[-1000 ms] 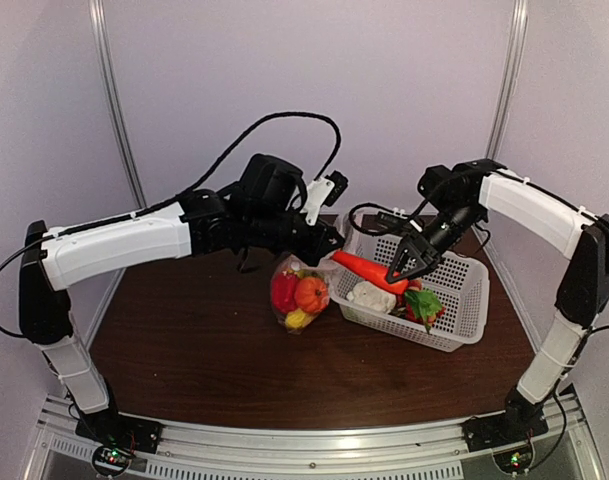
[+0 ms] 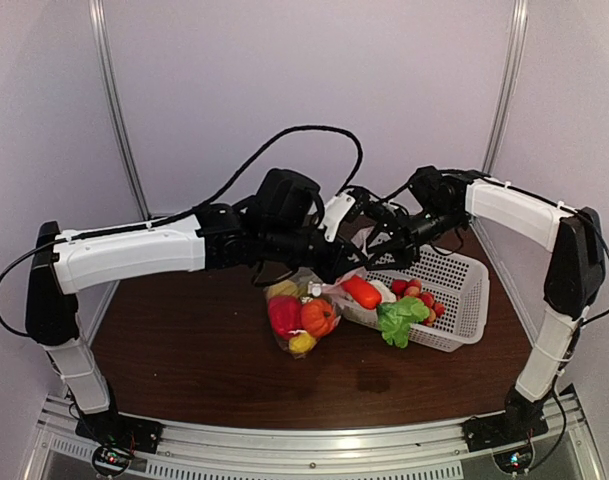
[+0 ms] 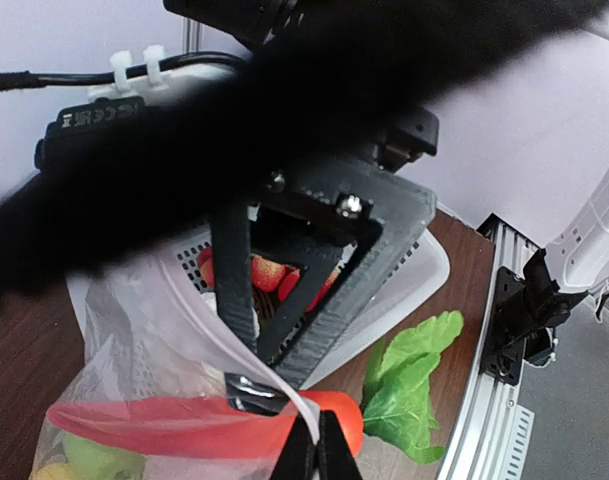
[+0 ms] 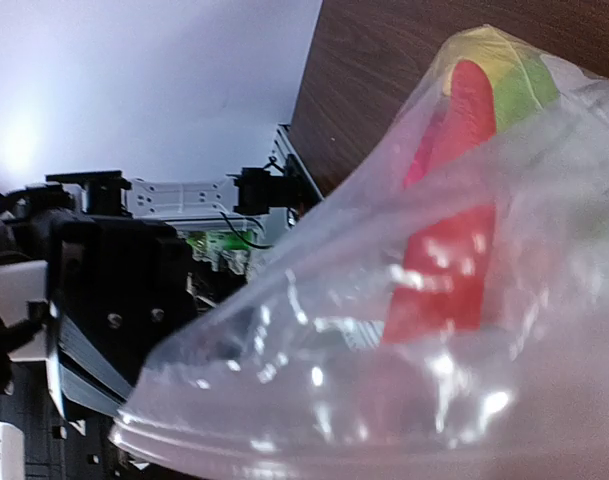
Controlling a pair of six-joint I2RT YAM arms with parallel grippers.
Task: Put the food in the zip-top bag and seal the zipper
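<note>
The red carrot (image 2: 362, 292) slants across the mouth of the clear zip bag (image 4: 554, 400). In the left wrist view its slim part shows through the film, while the thick end and leafy green top (image 3: 409, 390) stick out past the rim. My left gripper is shut on the bag's pink rim. Close by at the mouth, partly behind the film, is my right gripper, with the carrot's thick end lying clear of it. Film fills much of the right wrist view, hiding that gripper's fingers, so their opening is unclear.
The white basket (image 2: 471, 325) stands at right, holding a bunch of red radishes (image 2: 424, 297) and a white cauliflower (image 2: 386, 293). Inside the bag are a red pepper (image 2: 284, 316), an orange pumpkin (image 2: 319, 317) and yellow food (image 2: 302, 343). The front table (image 2: 234, 385) is bare.
My right gripper has moved left to the bag's mouth and no longer holds the carrot. Its fingers let the carrot drop only partway into the bag, with the thick end still sticking out over the rim. The carrot's leafy end has swung down toward the front. My left gripper has shifted slightly right.
</note>
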